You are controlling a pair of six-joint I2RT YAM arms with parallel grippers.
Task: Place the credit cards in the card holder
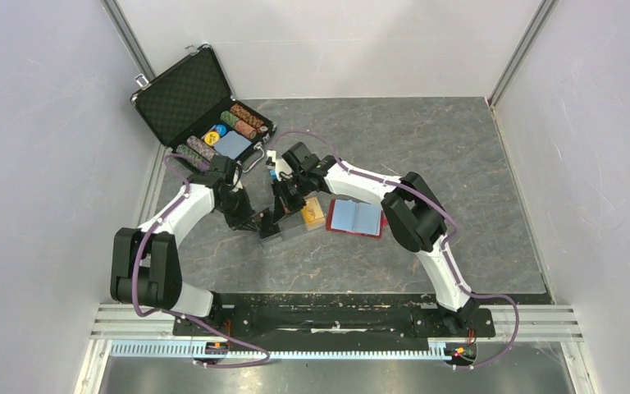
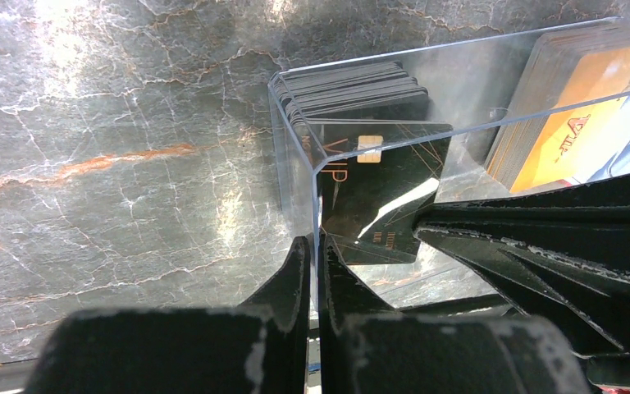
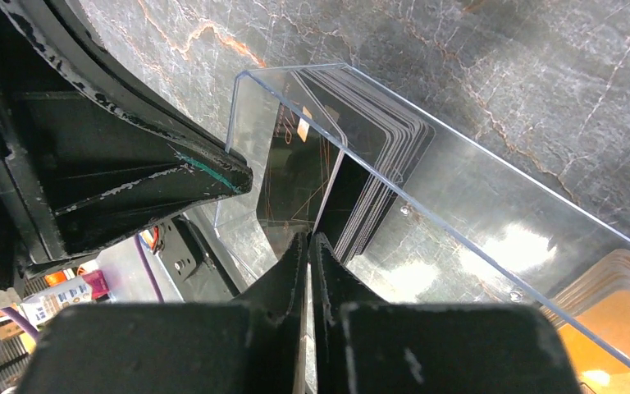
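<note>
A clear box (image 2: 459, 48) holds a stack of black cards (image 2: 353, 92) at its left end. In the left wrist view the front black card (image 2: 381, 185) leans away from that stack, and the right gripper's fingers (image 2: 492, 226) reach to its edge. My left gripper is shut on the box's end wall. Over in the right wrist view my right gripper is shut at the lower edge of the leaning card, with no card visibly gripped; exact contact there is hard to tell. The open card holder (image 1: 356, 217), red-edged with pale blue pages, lies right of the box.
Orange cards (image 1: 312, 214) stand at the box's right end. An open black case (image 1: 182, 98) with poker chips sits at the back left. The right side of the grey table (image 1: 476, 180) is clear.
</note>
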